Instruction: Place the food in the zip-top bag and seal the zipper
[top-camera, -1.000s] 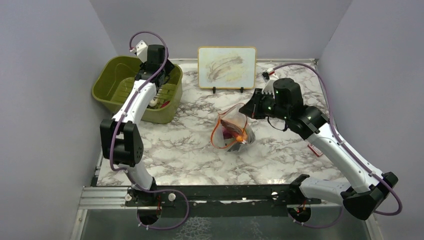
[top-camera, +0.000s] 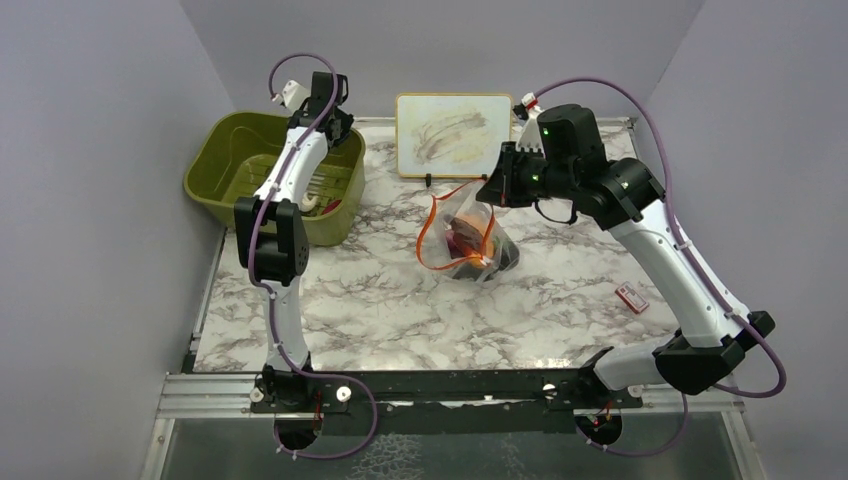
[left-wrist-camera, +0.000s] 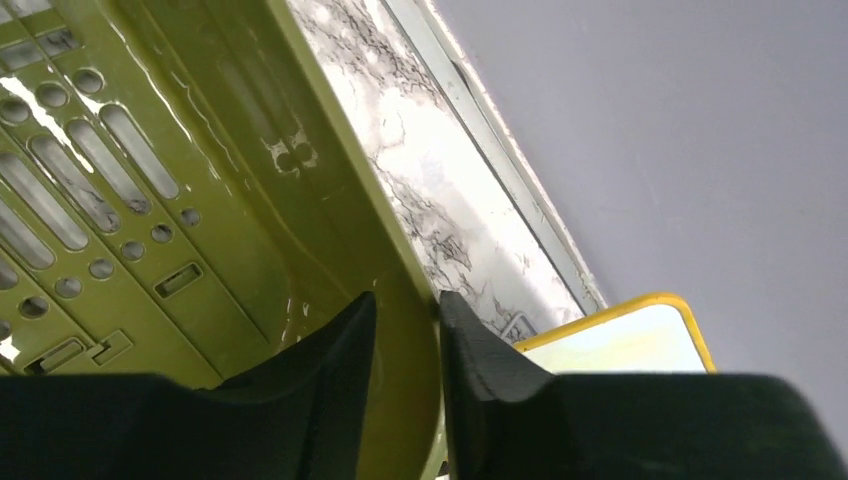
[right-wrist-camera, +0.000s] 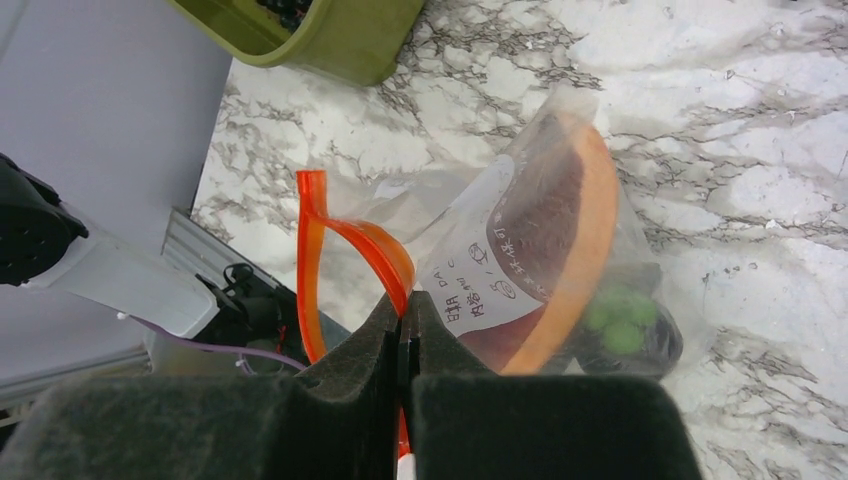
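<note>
The clear zip top bag (top-camera: 470, 237) with an orange-edged mouth stands in the middle of the table, its mouth toward the left. Food shows inside it, including green round pieces (right-wrist-camera: 620, 318) and a red-and-orange pack. My right gripper is shut on the orange edge at the bag's mouth. Over the far right side of the green bin (top-camera: 344, 222), my left gripper is part open. The bin's rim runs between its fingers in the left wrist view; whether they touch it cannot be told. Nothing is gripped there.
Inside the bin, a pale item (top-camera: 309, 201) and a red item (top-camera: 331, 206) lie near the front. A whiteboard (top-camera: 453, 136) stands at the back edge. A small red box (top-camera: 632, 297) lies at right. The front of the table is clear.
The right gripper has moved toward the back, and the bag's mouth has moved with it. My left arm has shifted slightly toward the back and right over the bin.
</note>
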